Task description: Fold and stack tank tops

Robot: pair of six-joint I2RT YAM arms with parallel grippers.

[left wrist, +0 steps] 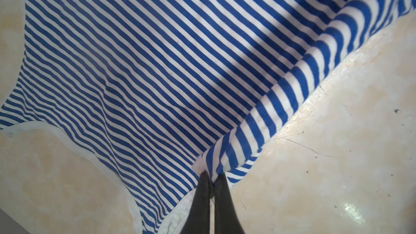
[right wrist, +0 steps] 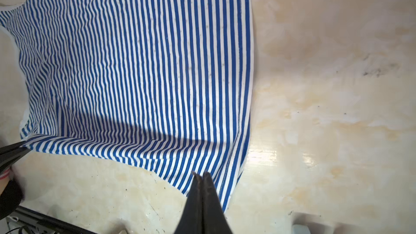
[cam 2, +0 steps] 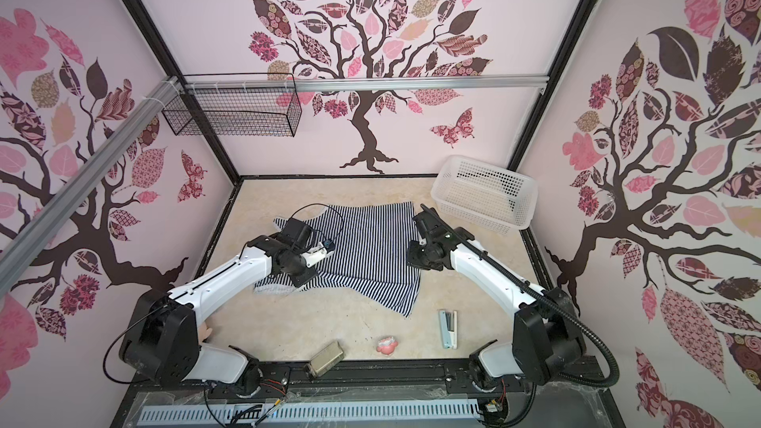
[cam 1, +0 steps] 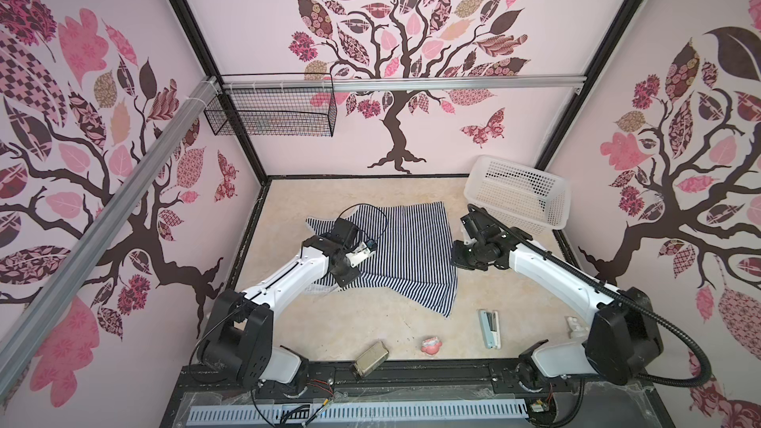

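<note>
A blue-and-white striped tank top [cam 1: 408, 241] lies spread on the table, its straps toward the left and its hem to the right. Its near edge is lifted into a rolled fold [left wrist: 277, 104]. My left gripper is shut on the end of that fold, at the armhole side. My right gripper is shut above the near hem corner, with no cloth visible between its fingers. That corner [right wrist: 221, 186] hangs out flat past the fold, pointing toward the table's front. The left arm hides part of the strap end in both top views.
A white plastic basket [cam 1: 519, 194] stands at the back right. Along the front lie a stapler-like item [cam 1: 490, 329], a small pink-and-white object [cam 1: 430, 345] and a beige block [cam 1: 370, 358]. A black wire basket [cam 1: 273, 111] hangs at the back left.
</note>
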